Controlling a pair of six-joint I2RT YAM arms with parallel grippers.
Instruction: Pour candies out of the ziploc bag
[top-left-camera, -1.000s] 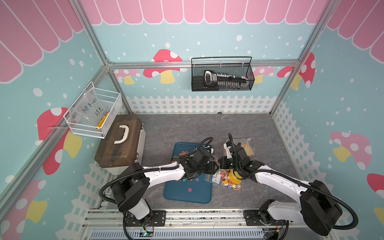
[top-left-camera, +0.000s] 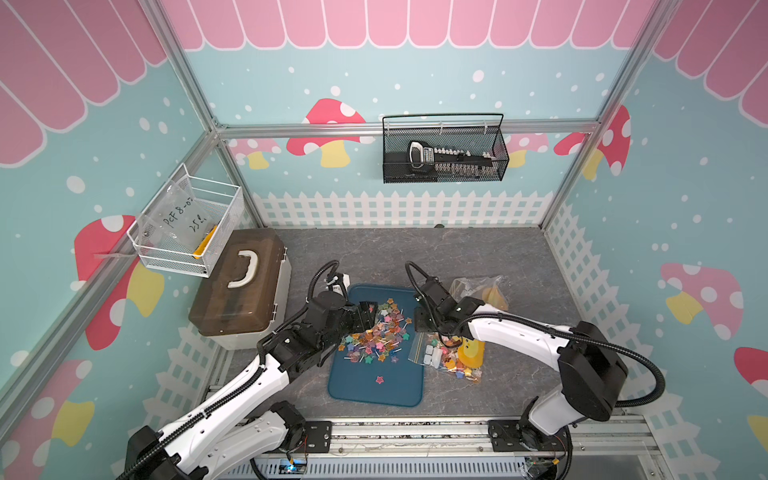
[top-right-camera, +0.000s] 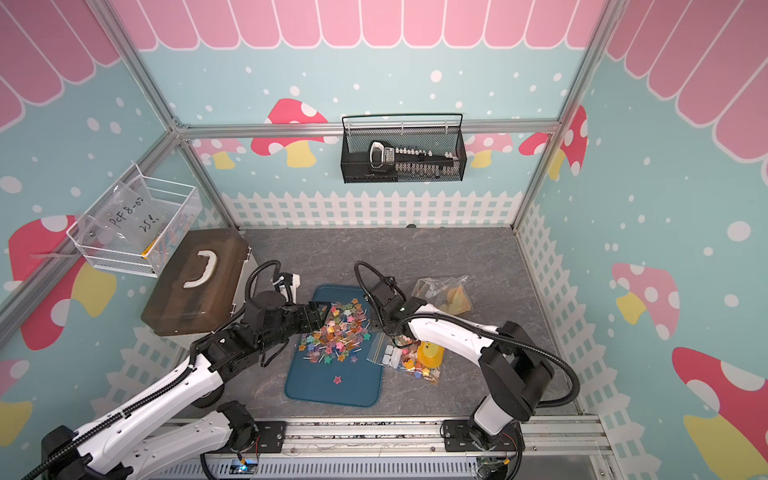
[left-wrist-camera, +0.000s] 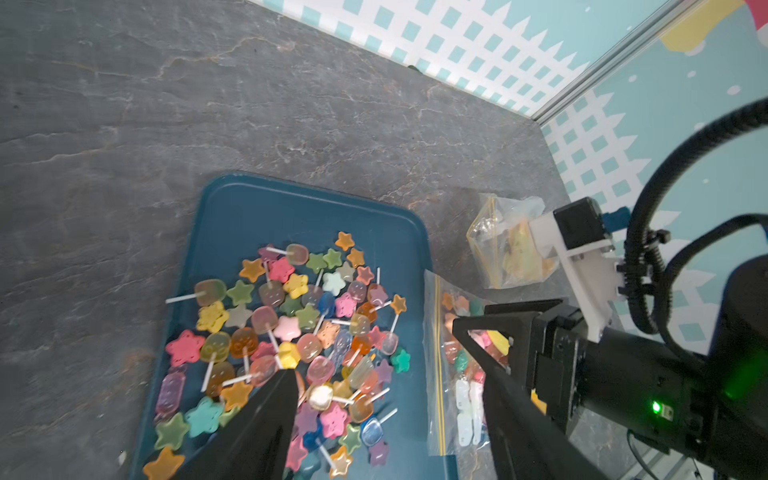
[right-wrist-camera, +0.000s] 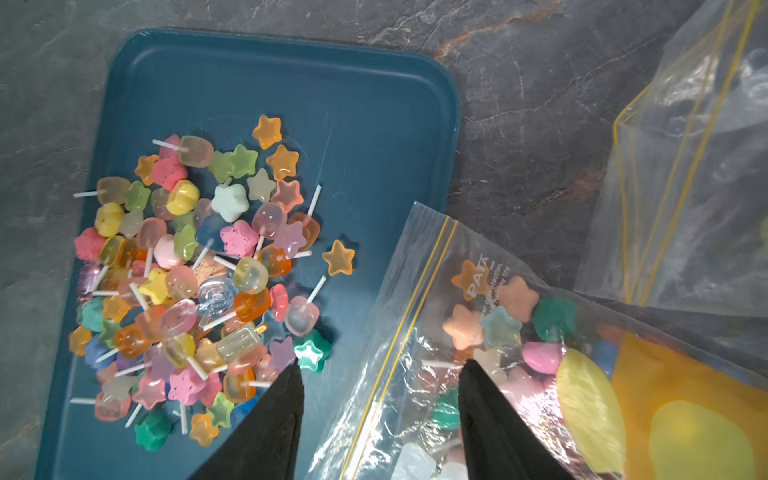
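A clear ziploc bag (right-wrist-camera: 512, 328) with yellow seal lines lies flat, candies still inside, its mouth edge overlapping the right side of the blue tray (right-wrist-camera: 272, 52). Loose star candies and lollipops (right-wrist-camera: 184, 296) are heaped on that tray. My right gripper stands open above the bag's seal, nothing gripped. Over the candy heap hangs my left gripper, fingers apart and empty. In the top left view, the right arm partly covers the bag.
A second clear ziploc bag (right-wrist-camera: 696, 192) lies behind the first. A brown-lidded box (top-left-camera: 240, 280) stands on the left. A black wire basket (top-left-camera: 445, 160) hangs on the back wall. The rear counter is clear.
My left gripper has pulled back leftward from beside the bag to over the candies. My right gripper has moved left toward the tray's right edge. The bag looks unmoved.
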